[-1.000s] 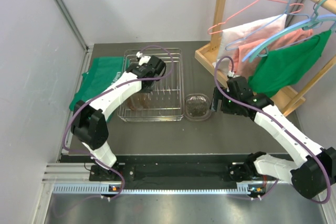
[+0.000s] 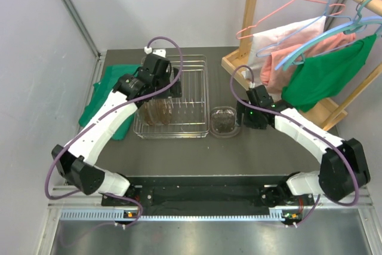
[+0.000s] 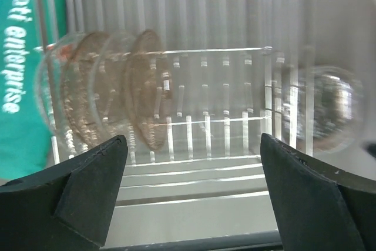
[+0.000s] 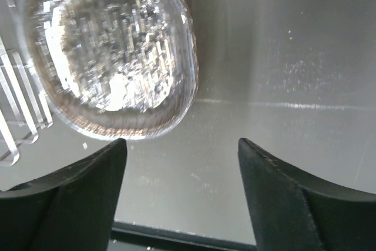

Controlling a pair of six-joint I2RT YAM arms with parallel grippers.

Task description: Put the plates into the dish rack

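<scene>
Several clear plates (image 3: 144, 89) stand on edge at the left side of the wire dish rack (image 2: 197, 131). Just right of the rack, a clear glass plate (image 2: 224, 121) lies flat on the table; the right wrist view shows this plate (image 4: 108, 51) at upper left, beyond the fingertips. My left gripper (image 2: 175, 83) is above the rack, open and empty, its fingers (image 3: 88, 183) wide apart. Beside the flat plate's right edge hangs my right gripper (image 2: 243, 113). Its fingers (image 4: 94, 180) are spread with bare table between them, not touching the plate.
Green cloth (image 2: 110, 91) lies under and left of the rack. At the right, a wooden hanger stand (image 2: 248, 22) with hangers and cloths rises close behind my right arm. Bare table (image 2: 239, 156) lies in front of the rack and plate.
My left arm has drawn back to the left, its gripper shifting left above the rack. The right gripper has edged left toward the flat plate. Plates and rack look unmoved.
</scene>
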